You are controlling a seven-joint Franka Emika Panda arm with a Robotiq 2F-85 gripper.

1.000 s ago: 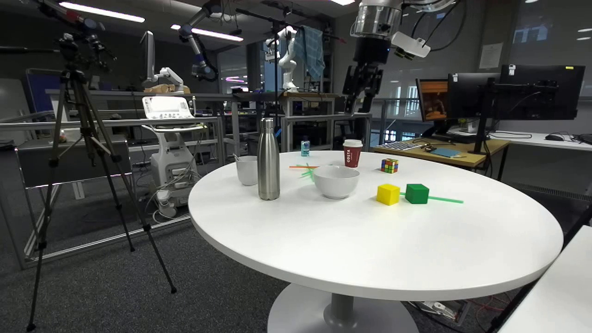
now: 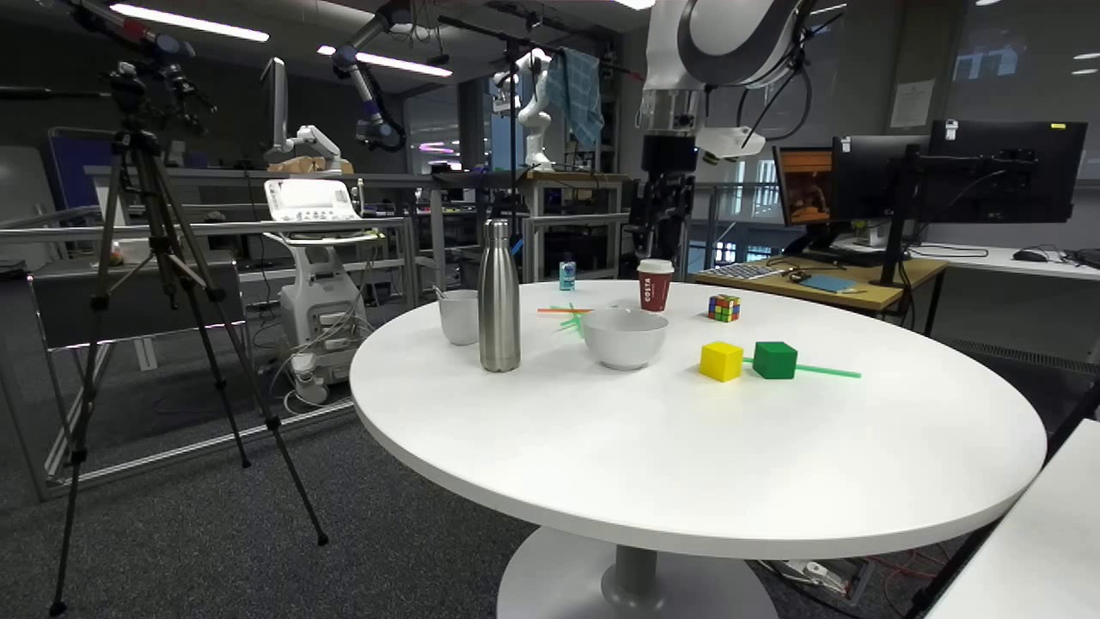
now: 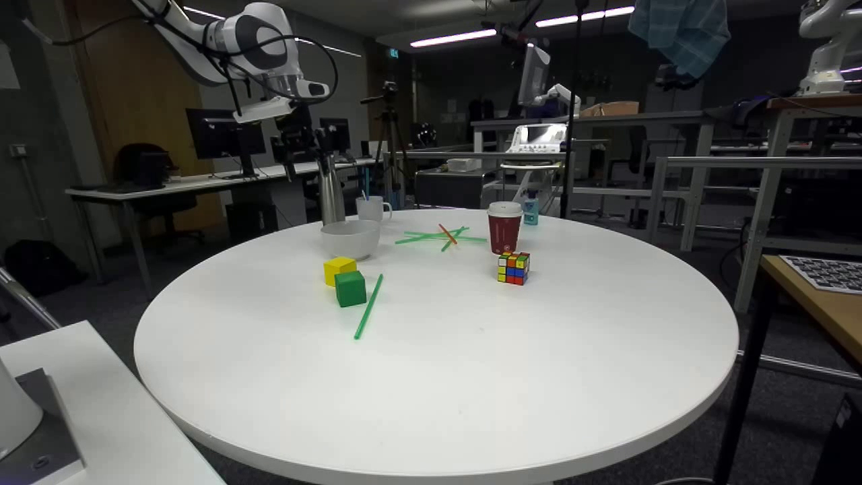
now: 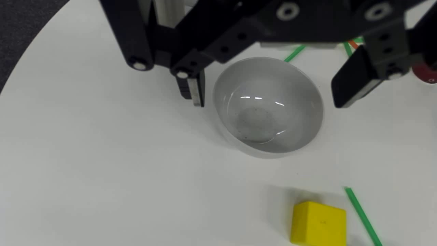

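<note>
My gripper is open with nothing between its fingers, pointing down above the table. In the wrist view the white bowl (image 4: 268, 106) appears between the two fingertips, and it is empty. Seen from exterior view 1, the gripper (image 2: 657, 242) hangs well above the tabletop. A yellow cube (image 2: 721, 361) and a green cube (image 2: 774, 360) sit side by side to the right of the bowl (image 2: 625, 337). One green straw (image 3: 369, 307) lies by the cubes.
A steel bottle (image 2: 499, 299) stands near the bowl, with a white mug (image 3: 371, 207) behind. A Costa cup (image 3: 504, 226), a puzzle cube (image 3: 513, 268), a small blue bottle (image 3: 531, 209) and several crossed straws (image 3: 440, 237) are farther off. The table's front (image 3: 452, 388) is clear.
The gripper has come down and turned from a tilt to nearly upright, ending slightly left in exterior view 1. The things on the table have not moved.
</note>
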